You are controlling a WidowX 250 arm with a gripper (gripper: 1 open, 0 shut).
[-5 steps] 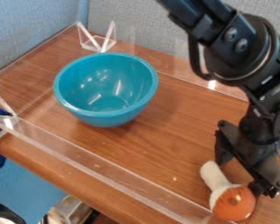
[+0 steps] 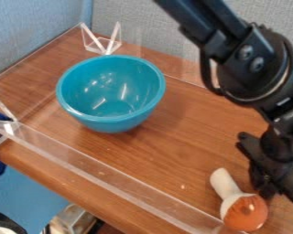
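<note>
My gripper (image 2: 265, 174) is low at the right edge of the view, just behind a toy mushroom (image 2: 244, 210) with a white stem and orange cap, lying on its side near the table's front right. The fingertips are dark and partly hidden, so what is between them cannot be made out. A teal bowl (image 2: 110, 91) sits empty on the left half of the wooden table.
Clear plastic barriers with white corner brackets (image 2: 102, 41) edge the table (image 2: 161, 155). A grey padded wall (image 2: 136, 23) stands behind. The middle of the table is clear. Dark blue items lie off the left edge.
The arm's upper part has shifted a little to the right and the gripper's pose has changed slightly. The mushroom and bowl look unmoved.
</note>
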